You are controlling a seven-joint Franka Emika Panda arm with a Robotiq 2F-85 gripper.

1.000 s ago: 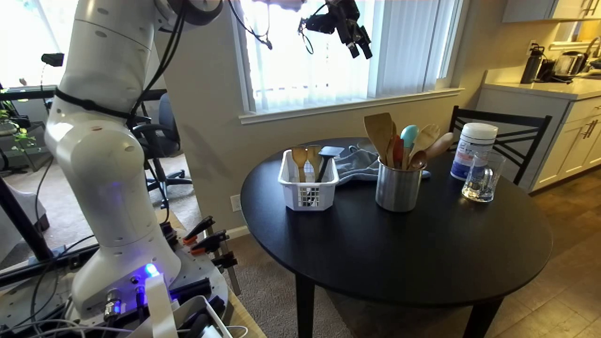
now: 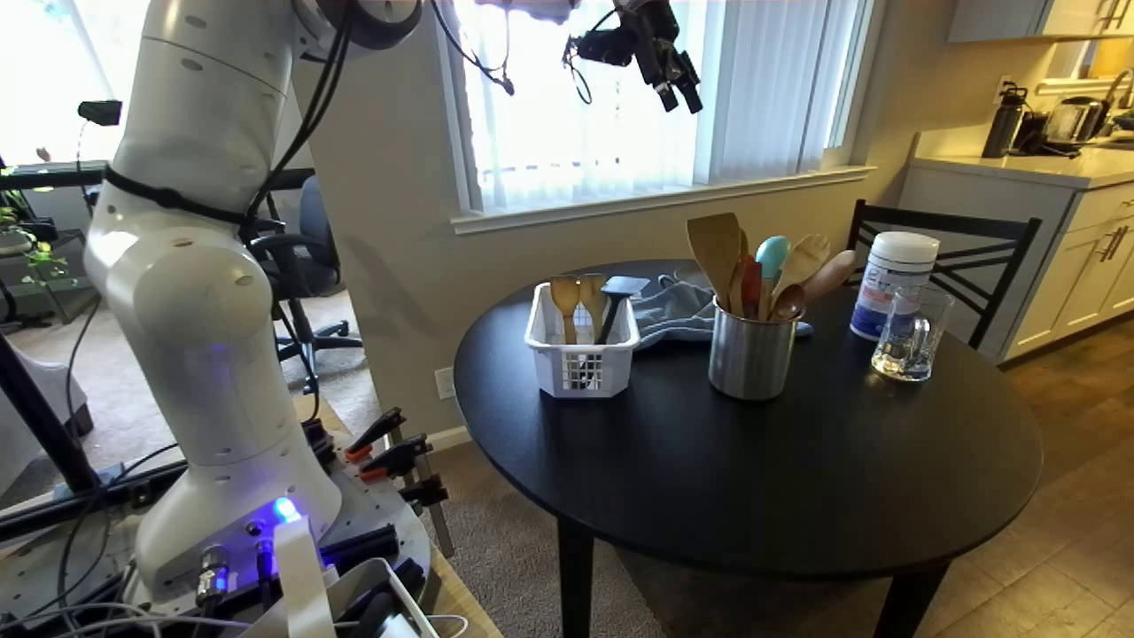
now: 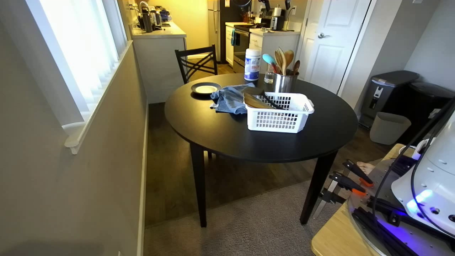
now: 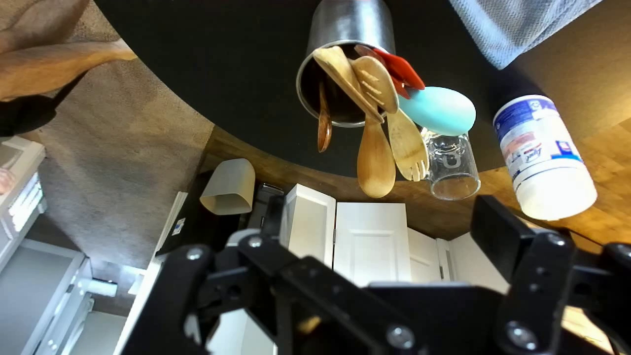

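High above the table, in exterior view 1, hangs my gripper [image 2: 681, 103]; its two fingers stand apart. The wrist view also shows the gripper open, with nothing held between the fingers. A steel canister [image 2: 750, 354] on the table holds several wooden utensils, a turquoise-headed one [image 4: 440, 110] and a red one [image 4: 401, 68]. Toward the window side stands a white basket [image 2: 582, 372], with wooden utensils [image 2: 566, 298] and a dark-handled tool [image 2: 622, 289] in it. Exterior view 2 does not show the gripper.
A blue-grey cloth [image 3: 232, 98] lies behind the basket, near a plate [image 3: 205, 88]. The glass mug [image 2: 909, 338] and white wipes tub [image 2: 895, 278] stand on the far right. Bare black tabletop [image 2: 744, 478] fills the front. A chair [image 3: 198, 64] stands behind the table.
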